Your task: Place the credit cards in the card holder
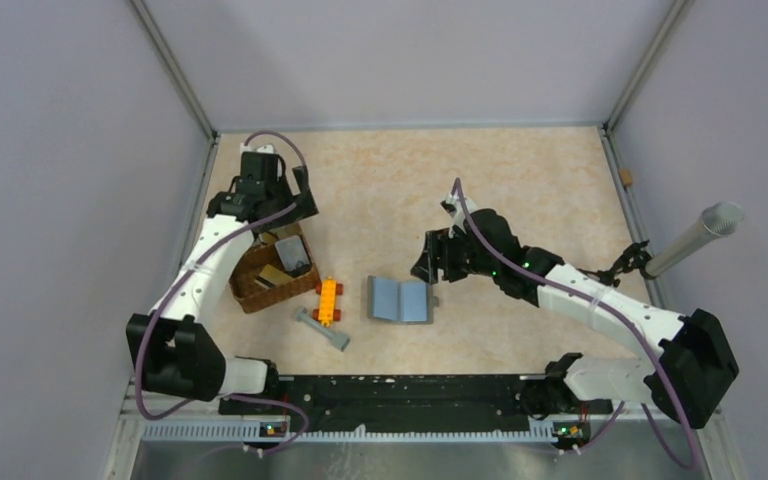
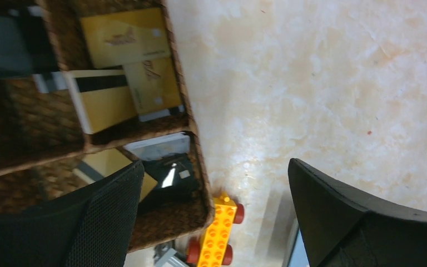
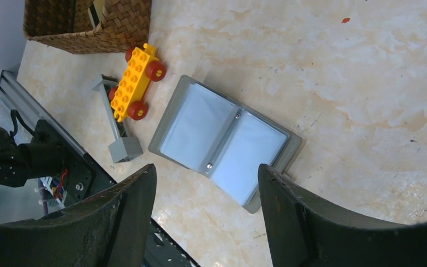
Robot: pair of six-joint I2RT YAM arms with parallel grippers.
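Observation:
A woven basket (image 1: 275,296) with compartments holds several cards, among them a gold card (image 2: 123,36), a striped card (image 2: 105,103) and a dark card (image 2: 169,178). My left gripper is raised over it, open, with no card between its fingers. The grey card holder (image 3: 225,142) with pale blue panels lies open on the table, right of the basket in the top view. My right gripper hangs above and right of the holder, its fingers apart with nothing between them.
A yellow toy car (image 1: 327,300) with red wheels and a grey bar-shaped object (image 1: 322,330) lie between basket and holder. The back and right of the table (image 1: 410,175) are clear. A metal tube (image 1: 690,240) stands at the far right.

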